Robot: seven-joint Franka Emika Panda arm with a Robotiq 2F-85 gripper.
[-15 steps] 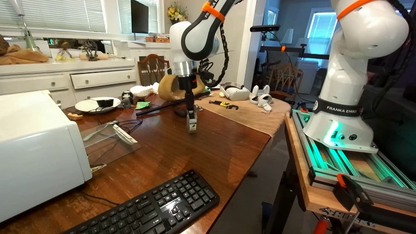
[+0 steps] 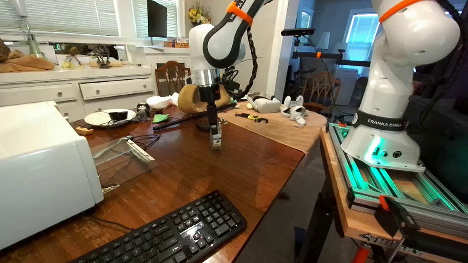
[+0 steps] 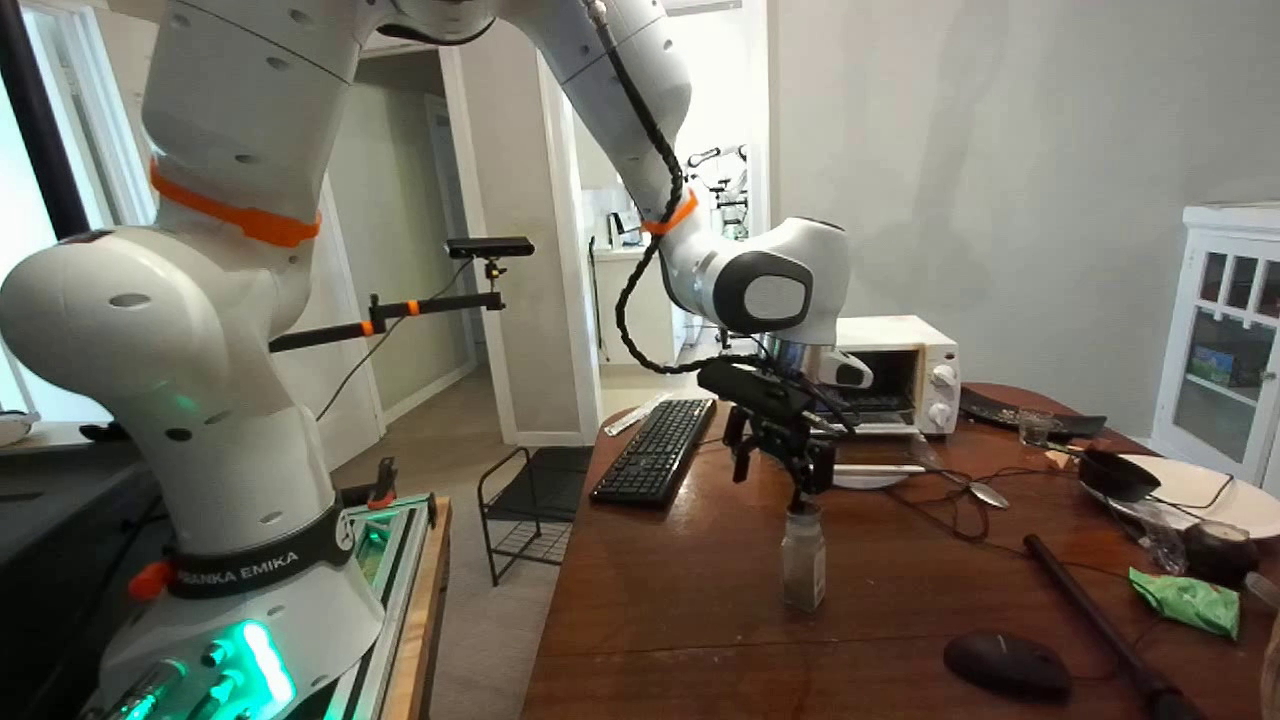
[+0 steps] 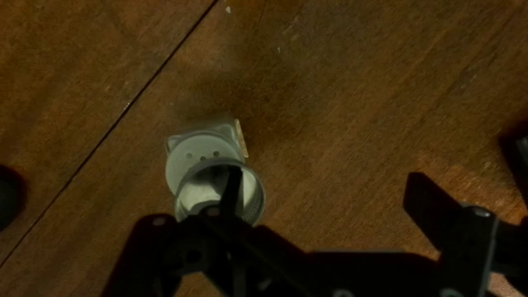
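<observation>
A small clear shaker bottle [image 3: 803, 574] with a label stands upright on the brown table. From above, the wrist view shows its pale top with small holes [image 4: 203, 155]. A round, hollow cap [image 4: 255, 198] overlaps that top, nearer to the camera; whether it is attached or just resting there, I cannot tell. My gripper is open over the table, its fingers wide apart. The left finger [image 4: 230, 190] reaches over or into the cap's opening, while the right finger [image 4: 425, 205] has bare wood below it. Nothing is clasped between them.
A black keyboard [image 2: 175, 232] and a white toaster oven [image 2: 44, 175] occupy one side of the table. Elsewhere lie a black mouse [image 3: 1008, 665], a long black rod [image 3: 1098, 624], a green packet [image 3: 1185, 602] and a white plate [image 3: 1200, 486]. Bare wood surrounds the bottle.
My gripper has shifted slightly to the left in exterior view 1. The bottle's body appears to be in the same place.
</observation>
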